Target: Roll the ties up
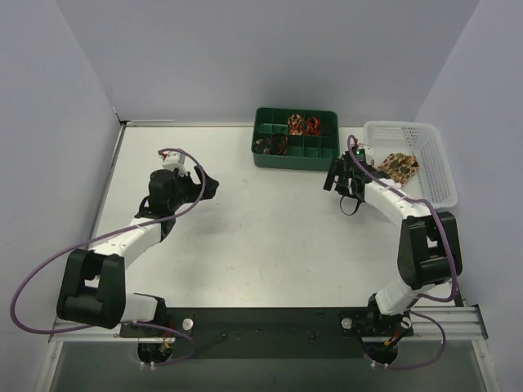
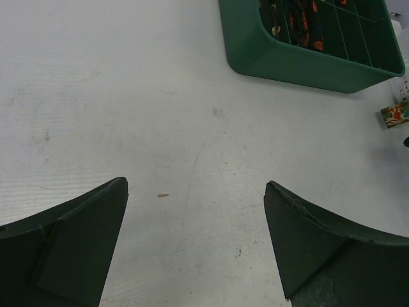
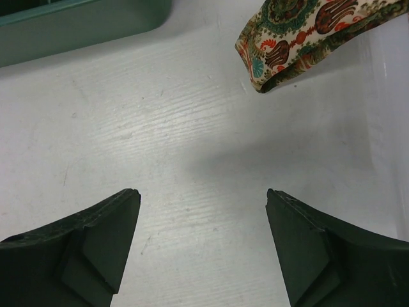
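Note:
A cream, red and green patterned tie lies in the white basket at the right. Its pointed end reaches out over the table in the right wrist view. A corner of this tie also shows at the left wrist view's right edge. Rolled ties sit in several compartments of the green box at the back. My left gripper is open over bare table on the left, well apart from any tie. Near the basket, my right gripper stands open too, with only table between its fingers.
The white basket stands at the back right, beside the green box, partly behind my right arm. Between the two arms the white table is clear. Purple cables run along both arms.

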